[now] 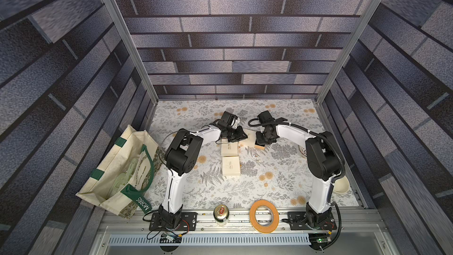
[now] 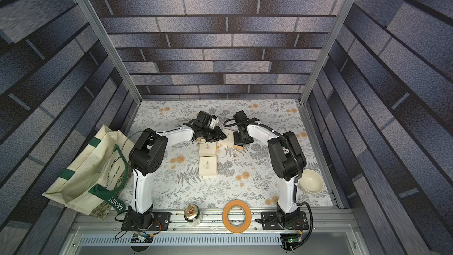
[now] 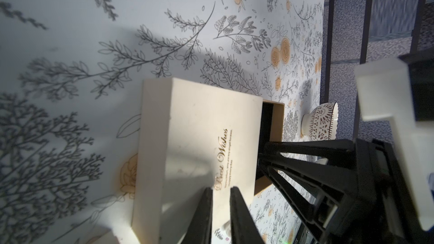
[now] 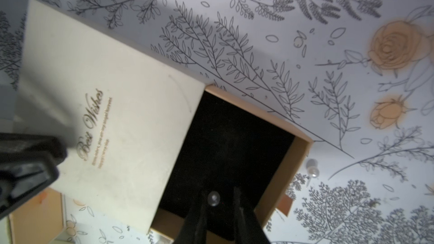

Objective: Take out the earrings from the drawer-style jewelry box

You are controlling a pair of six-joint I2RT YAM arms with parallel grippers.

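Observation:
A cream "Best Wishes" jewelry box (image 4: 104, 108) has its drawer pulled out, showing a black lining (image 4: 230, 140) with a small clear, round earring piece (image 4: 213, 198) on it. My right gripper is open over the drawer, its fingers either side of that piece. Another small clear piece (image 4: 312, 168) lies outside the drawer on the table. My left gripper is part open at the box's cream sleeve, its fingertips over the lettering's side.
Two more cream boxes (image 1: 230, 166) sit nearer the front. A canvas bag (image 1: 108, 179) stands at the left, a bowl (image 2: 311, 180) at the right. A can (image 2: 192, 214) and tape roll (image 2: 236, 226) are on the front rail.

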